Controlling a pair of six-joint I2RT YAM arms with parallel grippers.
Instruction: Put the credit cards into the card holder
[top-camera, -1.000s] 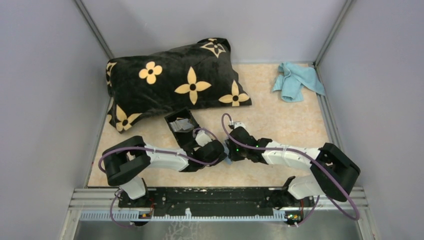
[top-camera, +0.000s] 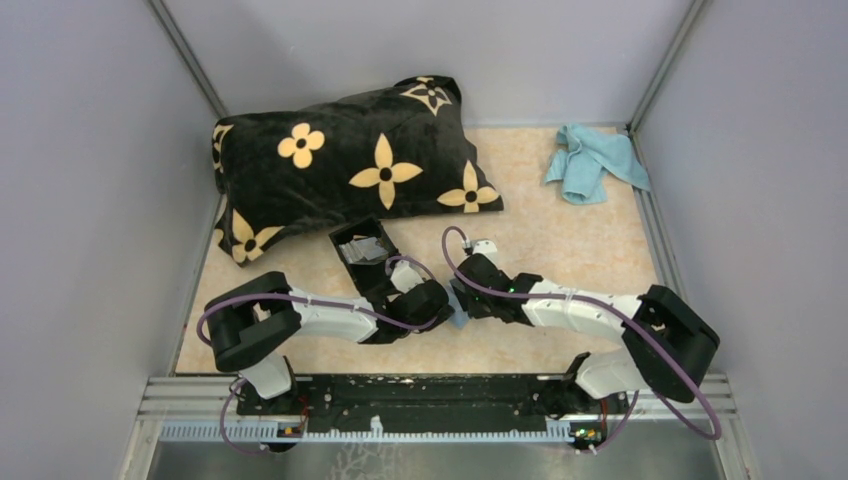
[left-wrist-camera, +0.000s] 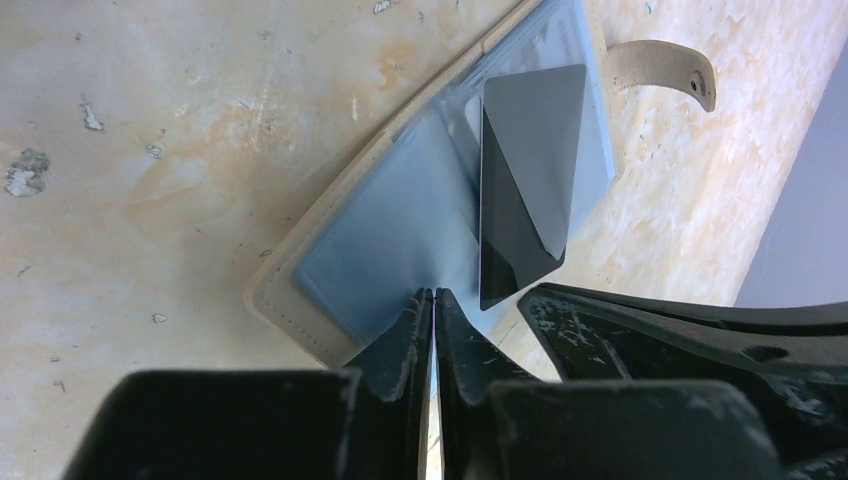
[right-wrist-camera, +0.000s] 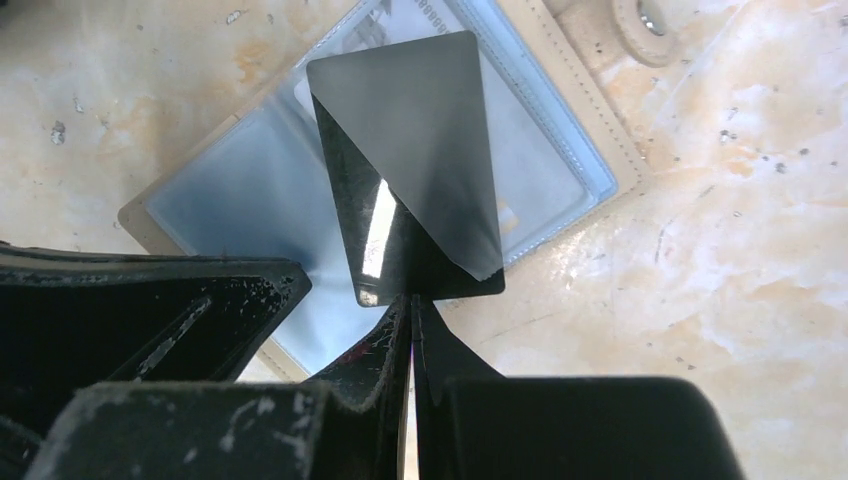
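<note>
Spread on the table lies the card holder, with a beige border and clear bluish sleeves. A dark card rests over it, split by a diagonal line into a grey and a glossy black part; whether it is under the plastic I cannot tell. My right gripper is shut at the card's near short edge, with nothing clearly showing between its fingers. Beside the card, my left gripper is shut on the card holder's sleeve, its tips pressed to the bluish plastic. From above, both grippers hide most of the holder.
An open black box with several cards in it stands behind the left arm. A black patterned cushion leans at the back, and a blue cloth lies back right. Bare table shows behind the right arm. The two grippers are very close together.
My right arm shifted slightly right, so a bit more of the holder shows between the grippers. The left arm has stayed put.
</note>
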